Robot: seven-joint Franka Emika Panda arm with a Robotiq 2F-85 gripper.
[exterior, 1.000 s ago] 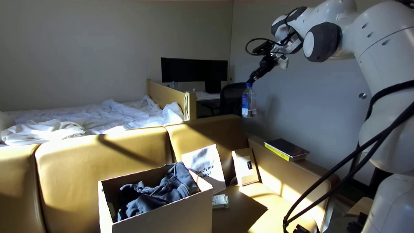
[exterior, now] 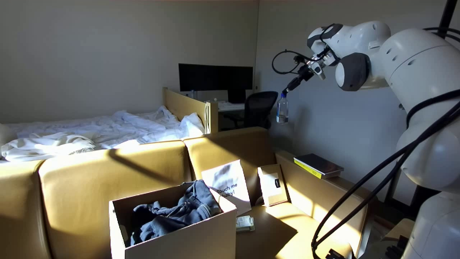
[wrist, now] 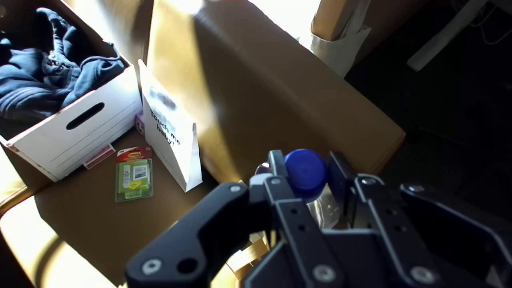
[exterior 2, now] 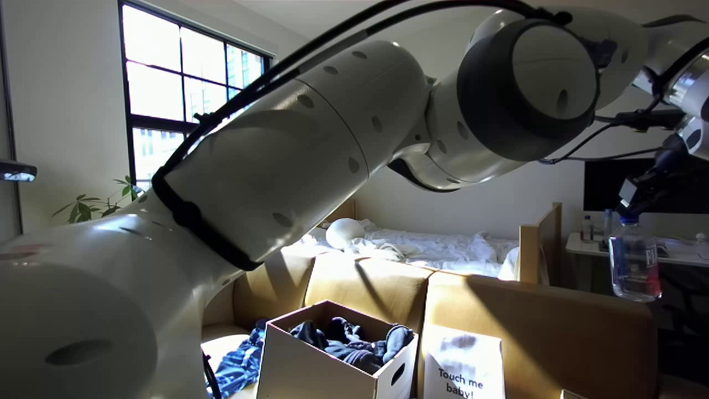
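A clear plastic bottle (exterior: pixel 282 110) with a blue cap hangs upright in the air, above the right end of the sofa. My gripper (exterior: pixel 285 92) is shut on its cap from above. In the wrist view the blue cap (wrist: pixel 305 172) sits between the two fingers of my gripper, and most of the bottle's body is hidden below it. Exterior view 2 shows the bottle (exterior 2: pixel 635 262) at the far right, with some liquid inside, held by the gripper (exterior 2: pixel 630 207).
A white box (exterior: pixel 181 235) of dark clothes stands on the tan sofa (exterior: pixel 116 172). Beside it are a "Touch me baby!" bag (exterior: pixel 228 185), a small green package (wrist: pixel 134 175) and a brown box (exterior: pixel 272 185). A book (exterior: pixel 319 165) lies on the armrest.
The gripper and bottle have moved a little right and farther from the camera in exterior view 1, and the bottle's label has turned. The arm has shifted with them; the sofa items are unmoved.
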